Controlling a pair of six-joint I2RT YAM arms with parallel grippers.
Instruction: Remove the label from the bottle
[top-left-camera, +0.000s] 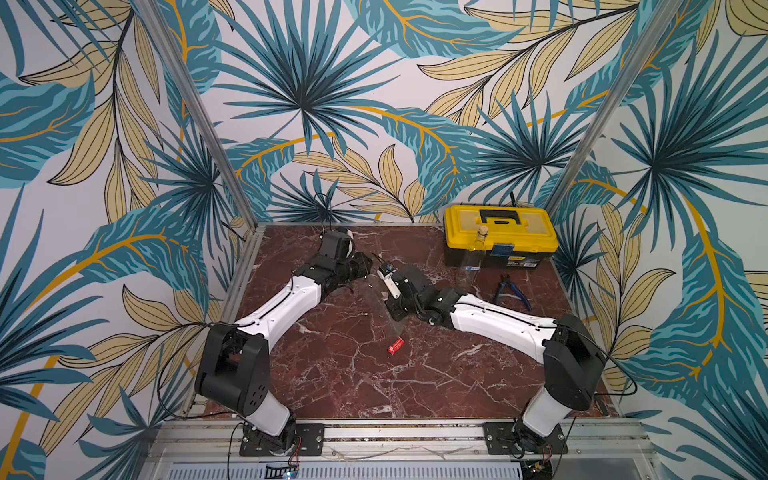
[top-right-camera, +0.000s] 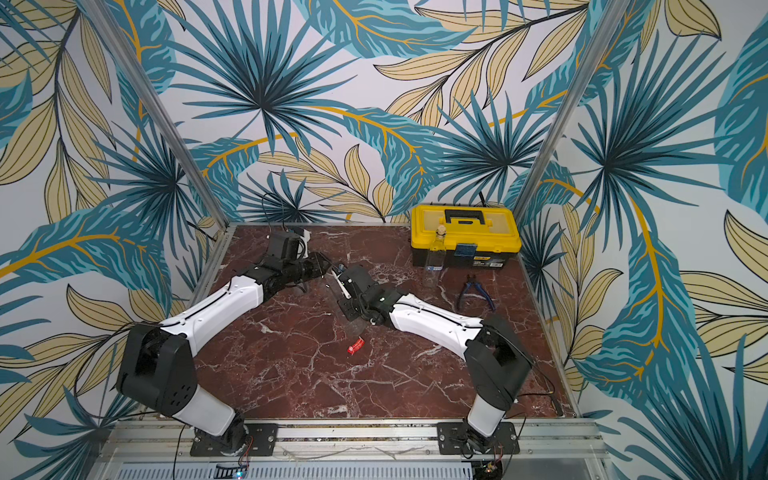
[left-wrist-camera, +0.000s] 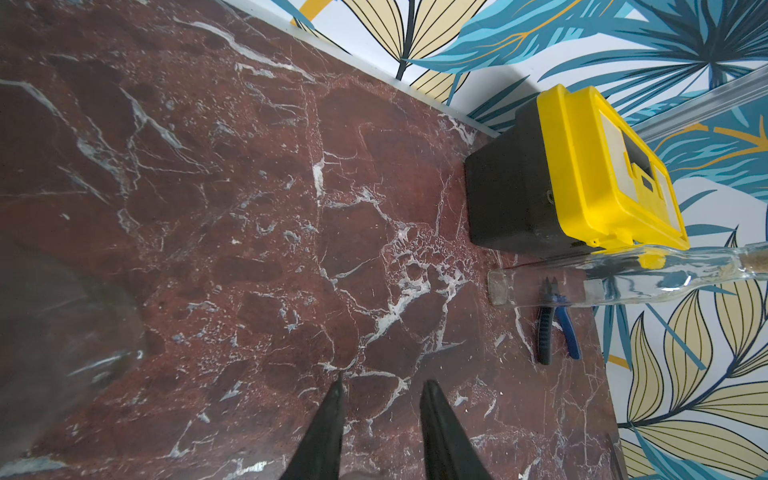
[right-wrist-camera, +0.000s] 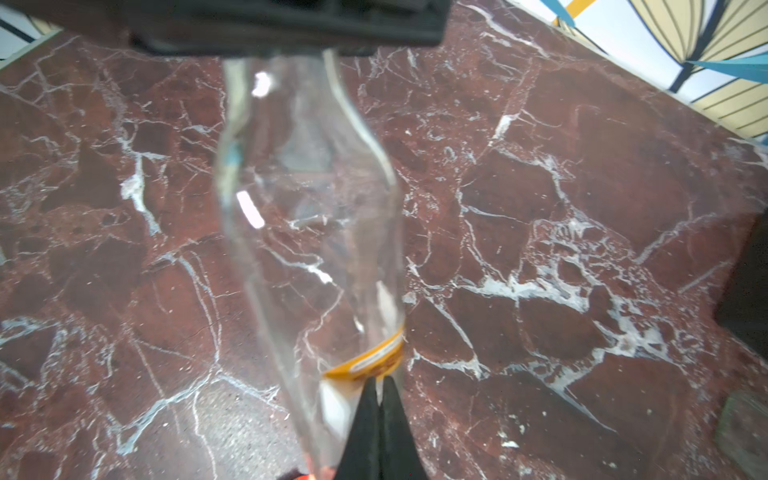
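A clear glass bottle (right-wrist-camera: 312, 184) hangs in the right wrist view, its upper end at the dark fingers of my left gripper. Those fingers stand apart in the left wrist view, shut on the bottle; the grip itself is barely visible. A blurred translucent body there, at left, looks like this bottle. Low on the glass runs an orange-and-white label strip (right-wrist-camera: 372, 357). Right at its lower edge are the tips of my right gripper, shut with nothing visible between them; whether they touch the glass I cannot tell. A red label-like scrap (top-left-camera: 396, 345) lies on the table.
Behind, to the right, stands a yellow and black toolbox (top-left-camera: 501, 232), with a second clear bottle (top-left-camera: 473, 252) upright in front of it. Blue-handled pliers (top-left-camera: 512, 293) lie nearby. The front of the marble table (top-left-camera: 352, 392) is mostly clear.
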